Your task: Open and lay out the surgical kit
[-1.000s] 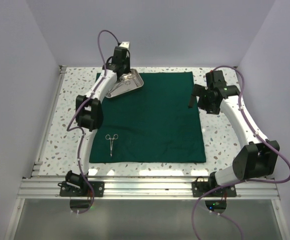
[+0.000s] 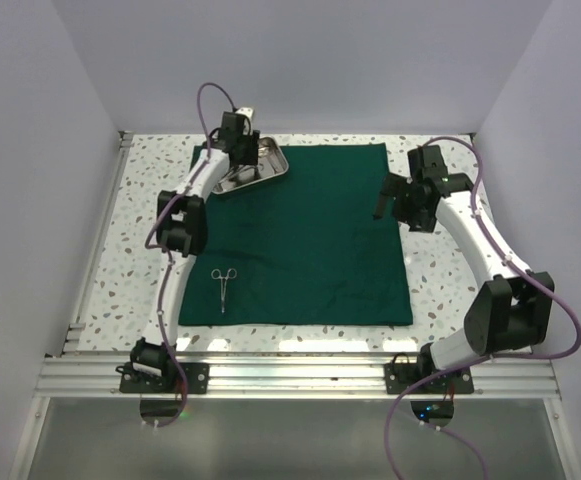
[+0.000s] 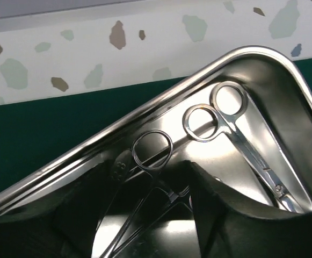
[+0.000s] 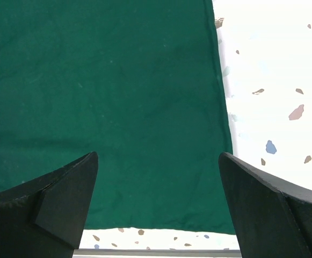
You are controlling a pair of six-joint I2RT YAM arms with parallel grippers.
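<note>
Over the metal tray (image 2: 286, 160) at the cloth's far left corner, my left gripper points down with its fingers apart. Between and below them, in the left wrist view, lie a ringed instrument (image 3: 154, 167) and a flat scalpel-like handle (image 3: 121, 165); neither is clearly gripped. Farther right in the tray rests a ring-handled instrument (image 3: 241, 141). One clamp-like instrument (image 2: 223, 287) lies alone on the green cloth (image 2: 310, 250), near its front left. My right gripper hangs open and empty above the cloth's right side.
The speckled table (image 2: 120, 265) shows around the cloth. Most of the cloth's middle and right is bare. The tray's raised rim (image 3: 247, 50) surrounds the instruments close to my left fingers.
My left gripper moved down and toward the tray over the last second. My right arm shifted only a little. The tray and the clamp on the cloth stayed put.
</note>
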